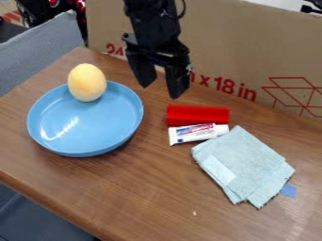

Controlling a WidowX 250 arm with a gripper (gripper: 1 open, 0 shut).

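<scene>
My black gripper (pixel 158 77) hangs open at the top centre, its fingers apart and empty, above and left of a red cylinder (pixel 198 114). A white toothpaste tube (pixel 197 133) lies just in front of the red cylinder. On the left, a blue plate (pixel 94 131) has a pale yellow oval object (pixel 87 82) at its back edge. A folded light blue cloth (pixel 240 162) lies at the right.
The wooden table (pixel 138 198) is clear at the front. A cardboard box (pixel 270 66) stands along the back, and a grey surface borders the table on the left.
</scene>
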